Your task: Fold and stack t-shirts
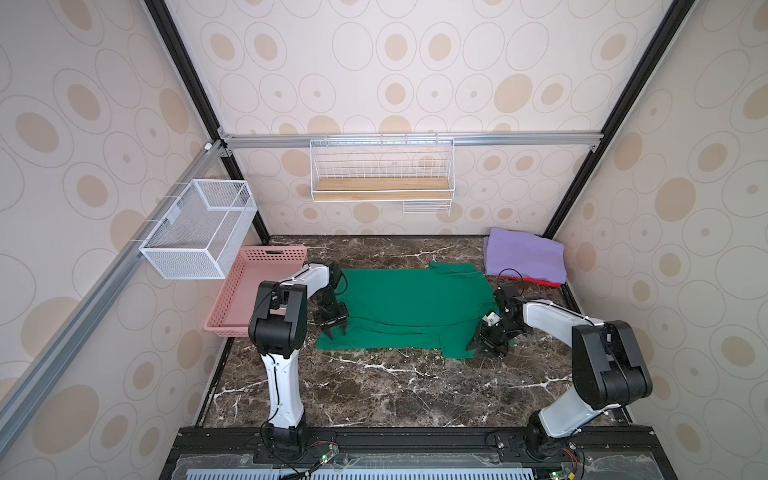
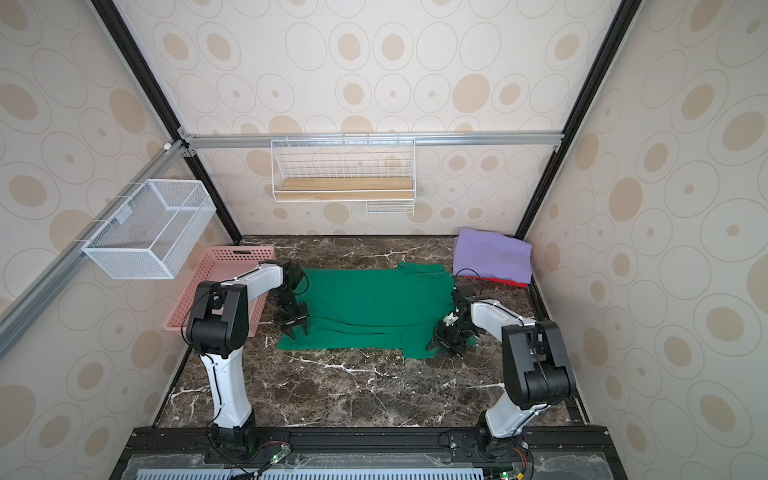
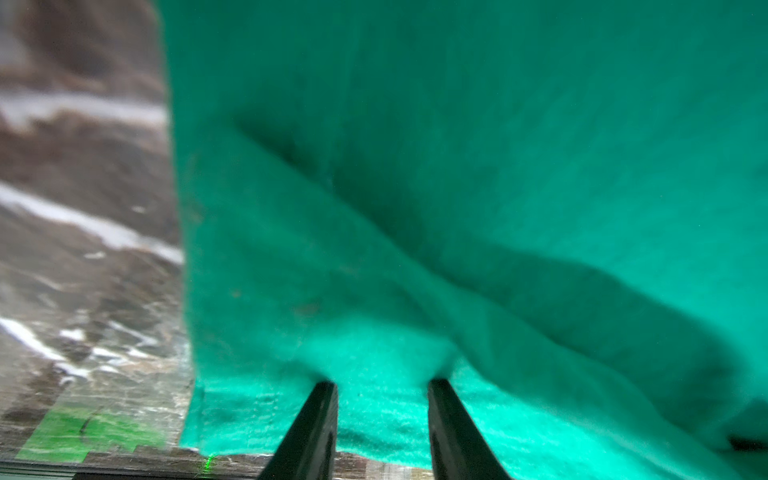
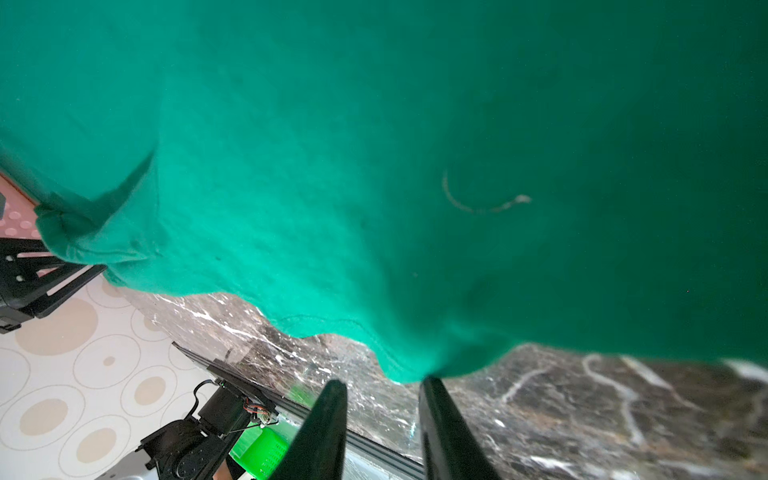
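Observation:
A green t-shirt [image 1: 400, 296] lies spread across the middle of the table, with creases along its front part. Over its front left corner stands my left gripper, fingers apart, with the shirt's cloth below them near the hem. At the shirt's front right, my right gripper is open at the edge of a sleeve. The tip of one finger is near or against the cloth there; whether they touch I cannot tell. At the back right, a purple folded garment [image 1: 524, 254] rests on something red [image 1: 544, 281].
A pink basket [image 1: 226, 308] stands at the left, beside my left arm. A white wire basket [image 1: 200, 232] hangs on the left wall and a wire shelf [image 1: 382, 184] on the back wall. The marble table [image 1: 376, 392] is bare in front of the shirt.

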